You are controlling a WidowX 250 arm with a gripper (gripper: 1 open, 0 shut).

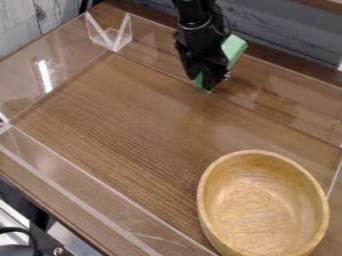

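My black gripper (206, 64) hangs at the top centre of the camera view, shut on a green object (233, 50) near the back of the wooden table (120, 130). The gripper and arm partly hide the object, so its exact shape is hard to tell.
A pale tan oval bowl (262, 210) sits at the front right. A clear angular object (110, 32) stands at the back left. The middle and left of the table are clear, and a ledge runs along the back right.
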